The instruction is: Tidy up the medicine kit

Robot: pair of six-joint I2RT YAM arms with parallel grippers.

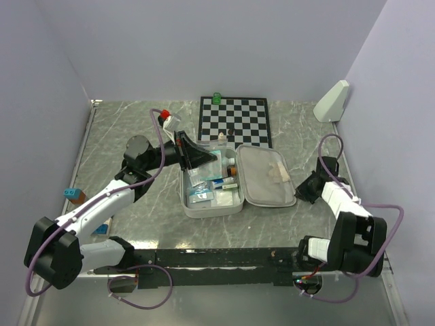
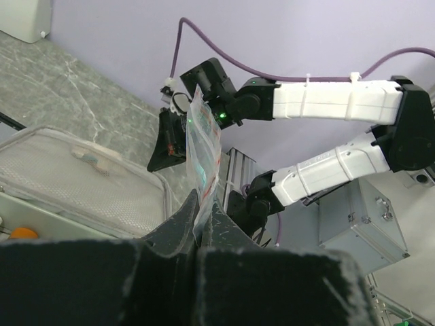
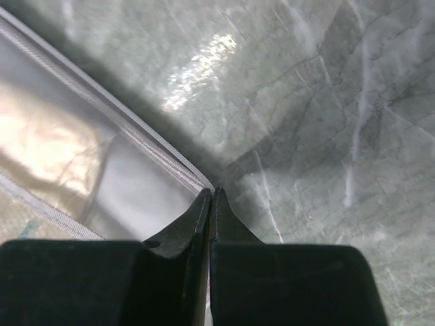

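The open medicine kit [image 1: 211, 210] sits mid-table with bottles, packets and boxes in its body; its lid [image 1: 266, 183] lies flat to the right, showing mesh pockets. My left gripper [image 1: 207, 157] is over the kit, shut on a clear plastic packet [image 2: 202, 156] that stands up from the fingertips in the left wrist view. My right gripper is shut at the lid's outer right edge, by the zipper band [image 3: 163, 153]. Whether that edge is between its fingers, I cannot tell.
A checkered board [image 1: 234, 115] lies behind the kit, with a small green object [image 1: 216, 98] on it. A white object [image 1: 332, 102] stands at the back right. Small blocks [image 1: 75, 195] lie at the far left. Marble table is clear left and front of the kit.
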